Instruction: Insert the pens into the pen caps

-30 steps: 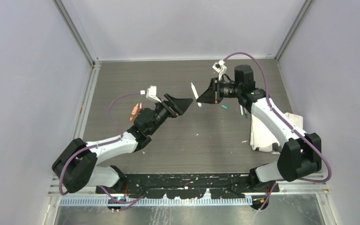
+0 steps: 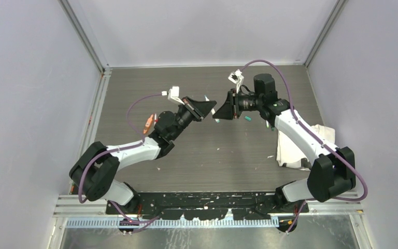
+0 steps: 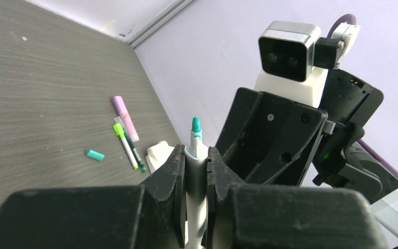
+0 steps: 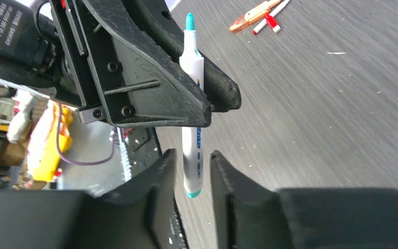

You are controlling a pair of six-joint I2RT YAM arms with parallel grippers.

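Observation:
A white pen [image 4: 192, 155] with a teal tip stands between the two grippers near the middle of the workspace. My left gripper [image 2: 213, 105] is shut on its upper part, and the teal tip [image 3: 196, 124] rises clear of those fingers. Around the pen's lower end, my right gripper is part open, with gaps on either side of the barrel. A loose teal cap [image 3: 95, 154] lies on the table, below and beyond the grippers. The right gripper's fingertips are not clear in the left wrist view.
A pink marker [image 3: 125, 116] and a green-capped pen [image 3: 126, 145] lie close together. An orange cutter [image 4: 249, 16], a red-ended pen [image 4: 282, 7] and a red cap [image 4: 272, 23] lie at the left. White cloth [image 2: 303, 150] rests at right. The front middle table is mostly free.
My left gripper has moved right and up in the top view, onto the pen, and has shut on it. The right gripper shifted slightly left and its fingers now stand apart from the pen.

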